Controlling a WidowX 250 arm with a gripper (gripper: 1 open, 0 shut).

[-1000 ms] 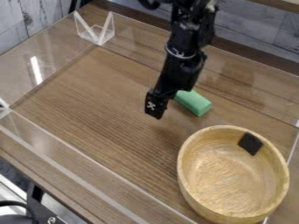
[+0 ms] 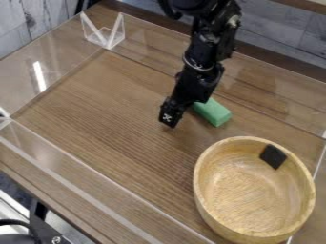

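Note:
A black robot arm reaches down from the top of the view to my gripper (image 2: 185, 106), which is low over the wooden table, just left of a green block (image 2: 212, 114). The block's upper-left end is partly behind the gripper. Whether the fingers hold anything is hard to tell in the dark shapes.
A large yellow bowl (image 2: 254, 216) with a black patch on its rim takes up the lower right. A clear plastic stand is at the top left. The left and middle of the table (image 2: 95, 124) are clear.
The gripper has shifted slightly to the right, closer to the green block, and now covers more of its upper-left end. The bowl has not moved.

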